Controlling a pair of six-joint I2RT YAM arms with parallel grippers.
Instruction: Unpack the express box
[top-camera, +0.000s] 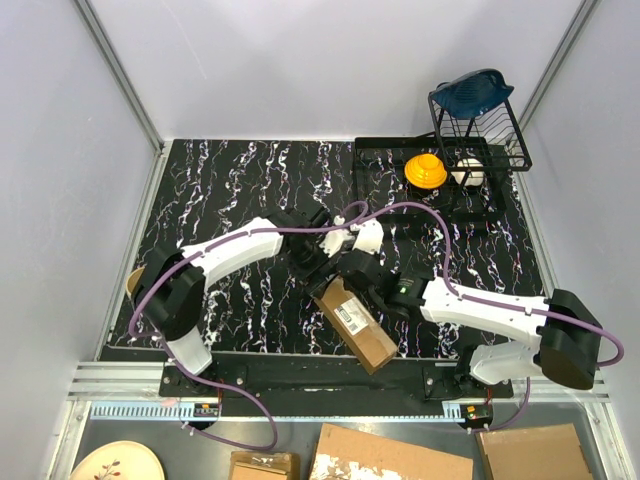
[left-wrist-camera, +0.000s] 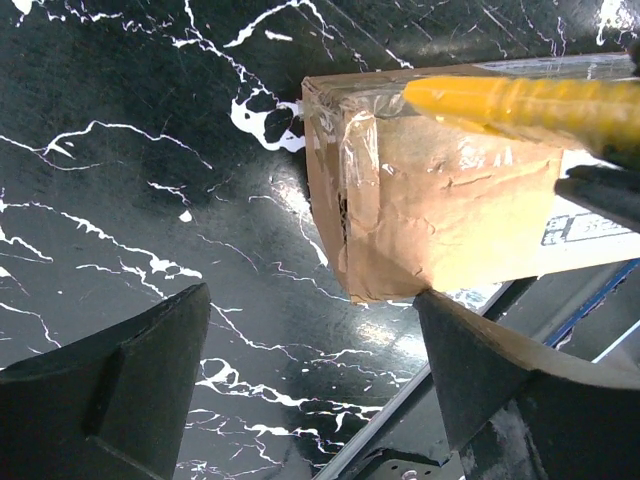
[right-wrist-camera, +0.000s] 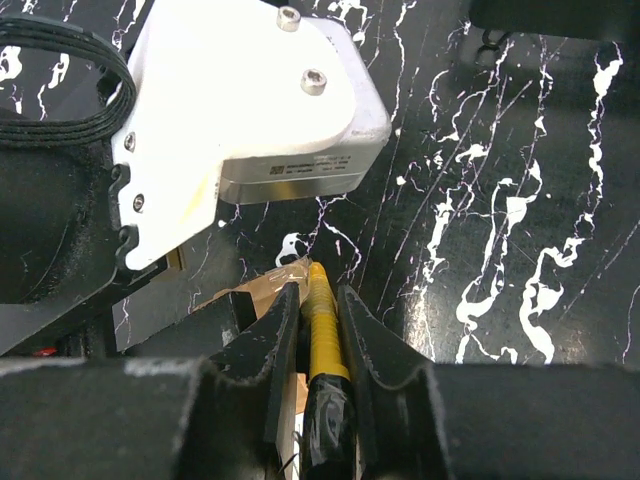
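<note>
The taped brown box (top-camera: 362, 335) lies slanted near the front edge, a white label on top. In the left wrist view its taped end (left-wrist-camera: 440, 210) is between and beyond the fingertips of my left gripper, which stands open. My right gripper is shut on a yellow-handled tool, whose yellow part (left-wrist-camera: 520, 100) is over the box's taped edge in the left wrist view. In the top view both grippers crowd over the box's upper end and hide it.
A black dish rack (top-camera: 365, 150) with a yellow bowl (top-camera: 425, 170) and blue dish (top-camera: 475, 92) stands at the back right. A tan bowl is partly hidden behind the left arm. The back left counter is clear.
</note>
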